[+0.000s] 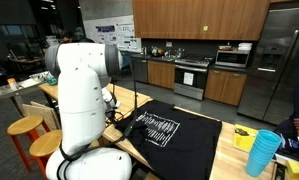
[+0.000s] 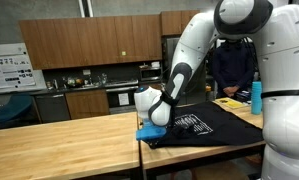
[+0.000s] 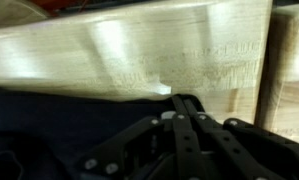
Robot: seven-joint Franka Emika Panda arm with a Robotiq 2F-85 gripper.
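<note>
A large dark cloth (image 1: 194,145) with white printing lies spread over the wooden table; exterior view 2 shows it (image 2: 204,122) at the right of the arm. My gripper looks shut, its tips low at the cloth's border. Dark fabric (image 3: 69,120) reaches right up to the fingers in the wrist view, and whether any of it is between them is hidden. In exterior view 1, the arm partly hides the gripper near the left side of the cloth.
A blue cup (image 1: 262,152) stands at the table's right, with a yellow item (image 1: 245,137) beside it. Stools (image 1: 27,125) stand off the left edge. Bare wood (image 2: 59,145) stretches across the left in exterior view 2. A person (image 2: 229,65) is at the back.
</note>
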